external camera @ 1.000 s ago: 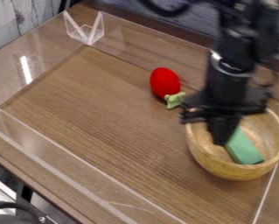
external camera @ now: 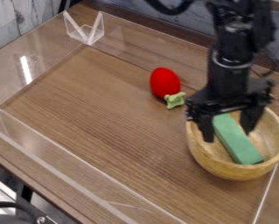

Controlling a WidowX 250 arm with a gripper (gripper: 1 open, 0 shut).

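The black gripper (external camera: 226,108) hangs over a yellow bowl (external camera: 229,171) on the right of the camera view, its fingers spread apart. A pale green oblong object (external camera: 233,142) lies inside the bowl, slanting from back left to front right, beneath the gripper. I see nothing held between the fingers.
A red object (external camera: 165,81) and a small light green piece (external camera: 174,100) lie left of the arm. A clear V-shaped stand (external camera: 83,26) stands at the back left. The wooden table (external camera: 72,140) is clear on the left and front.
The gripper has moved higher in view from over the bowl's left side, uncovering more of the green object, which now appears more lengthwise.
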